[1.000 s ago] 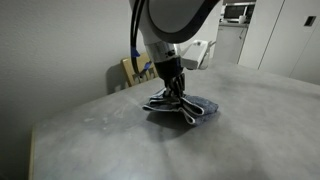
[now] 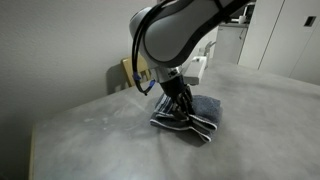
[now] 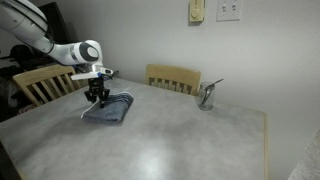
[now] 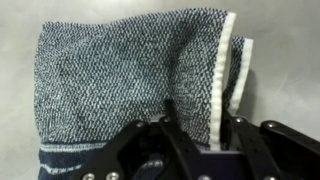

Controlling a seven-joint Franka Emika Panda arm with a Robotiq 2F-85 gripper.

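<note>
A dark blue-grey towel with white edge stripes [image 2: 206,107] lies folded and somewhat rumpled on the grey table. My gripper [image 2: 184,108] points down onto it, fingertips at the cloth. In the wrist view the towel [image 4: 105,75] fills the left and middle, its white hem running down toward the gripper. The fingers [image 4: 170,125] stand apart with cloth and hem showing between them; whether they press on it cannot be made out. From the second exterior view, the towel [image 3: 108,108] sits at the table's left, under the gripper [image 3: 98,98].
Wooden chairs [image 3: 172,77] stand along the table's far side. A clear glass jar with a utensil [image 3: 207,97] is near the back edge. The table's middle and right [image 3: 190,140] are bare.
My gripper has come down and slightly to the right. The towel's bunched part, raised under the fingers a second ago, now lies lower and flatter.
</note>
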